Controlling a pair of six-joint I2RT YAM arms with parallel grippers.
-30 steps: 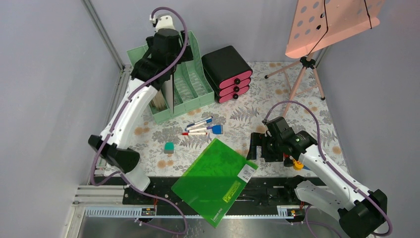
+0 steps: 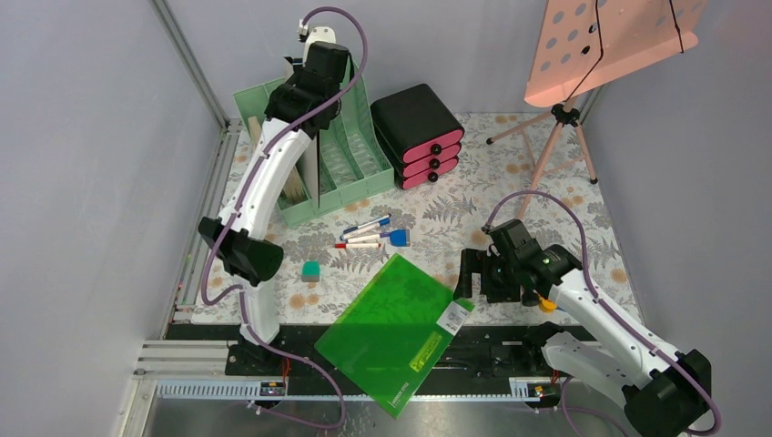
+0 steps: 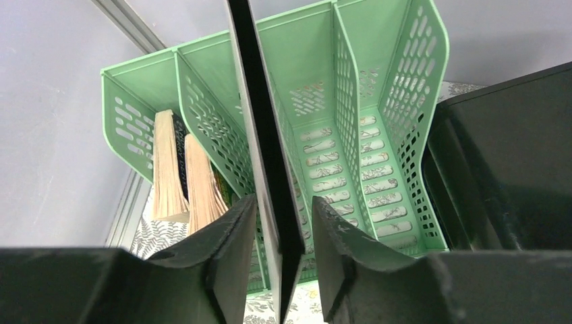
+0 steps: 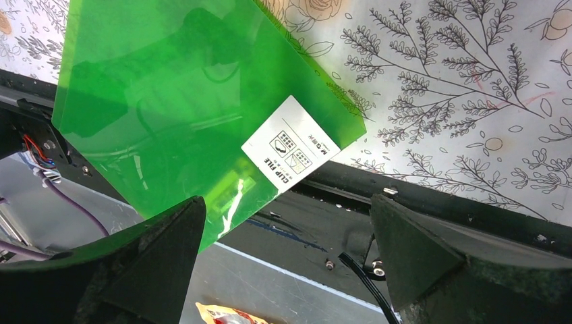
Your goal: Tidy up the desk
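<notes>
A green divided rack [image 2: 350,194] stands at the back left. In one of its slots a dark flat folder [image 3: 273,148] with a pale side stands upright. My left gripper is part open with its fingers on either side of that folder; slim gaps show beside it. The green clip file [image 2: 391,332] lies flat across the desk's front edge, its white label [image 4: 290,143] at the near right corner. Above that corner my right gripper stands open and empty. Several markers [image 2: 364,232], a blue brush-like item [image 2: 400,238] and a teal block [image 2: 310,271] lie mid-desk.
A black drawer unit [image 2: 417,127] with pink fronts stands right of the rack. Books [image 3: 170,165] fill the rack's left slot; right slots are empty. A pink stand [image 2: 551,150] is at the back right, and small things lie under the right arm.
The left arm has swung a little to the right over the rack, and its gripper's fingers have come closer together. The right arm looks nearly still.
</notes>
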